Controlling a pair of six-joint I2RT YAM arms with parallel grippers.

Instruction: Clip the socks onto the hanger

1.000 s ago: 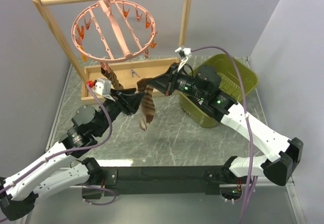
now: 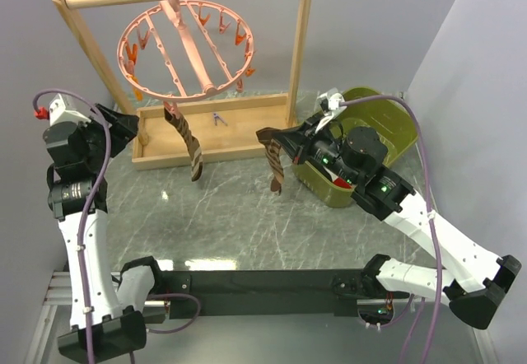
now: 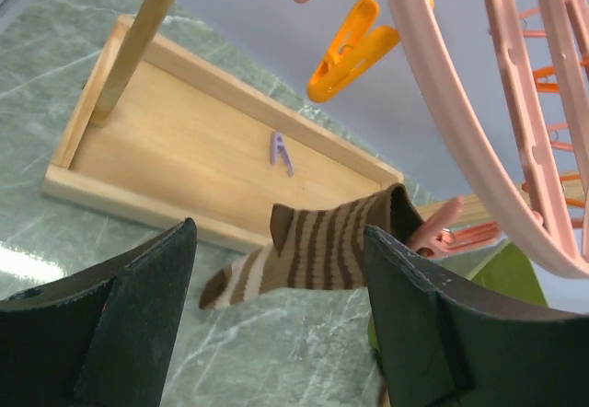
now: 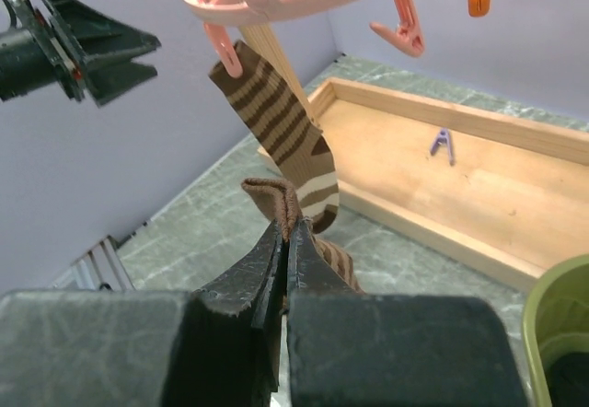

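A pink round hanger (image 2: 185,47) hangs on the wooden rack. A striped sock (image 2: 183,140) (image 3: 322,246) (image 4: 276,126) hangs from one of its pink clips (image 4: 224,50). My right gripper (image 2: 284,137) is shut on a second striped sock (image 2: 272,166), pinched at its top, right of the hanging one. My left gripper (image 2: 123,125) stands open at the upper left, beside the rack, with nothing between its fingers and facing the hanger.
The wooden tray (image 2: 239,146) holds a purple clip (image 3: 281,154). A green bin (image 2: 325,191) stands at the right behind my right arm. The grey tabletop at the front is clear.
My left gripper has drawn away from the second sock to the upper left. My right gripper has moved right and slightly down with that sock in it.
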